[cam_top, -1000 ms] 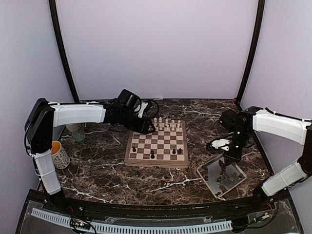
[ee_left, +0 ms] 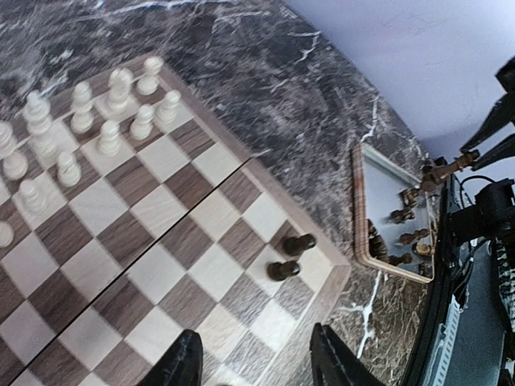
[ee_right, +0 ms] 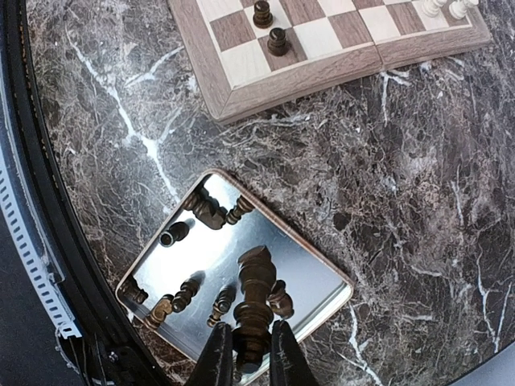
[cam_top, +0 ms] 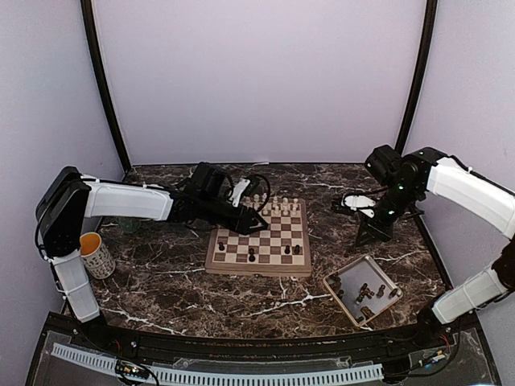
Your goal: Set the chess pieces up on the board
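Observation:
The wooden chessboard (cam_top: 257,272) lies mid-table, white pieces (cam_top: 285,207) standing along its far side. On its near side stand several dark pieces (cam_top: 252,256), two of them (ee_left: 283,269) close together by the right near corner. Above the board hovers my left gripper, its fingers apart and nothing seen between them. My right gripper is shut on a dark brown chess piece (ee_right: 257,277), held over the tray (ee_right: 326,320). More dark pieces lie tipped over in that tray, some hidden behind the held one.
At the left stands a patterned cup (cam_top: 97,261) with an orange inside. A greenish glass (cam_top: 129,226) is partly hidden behind the left arm. Bare marble (cam_top: 334,217) separates board and tray, and the front left of the table is clear.
My right gripper has risen and drawn back from the tray with the dark piece. The left gripper has shifted slightly right and nearer over the board. The tray has shifted slightly.

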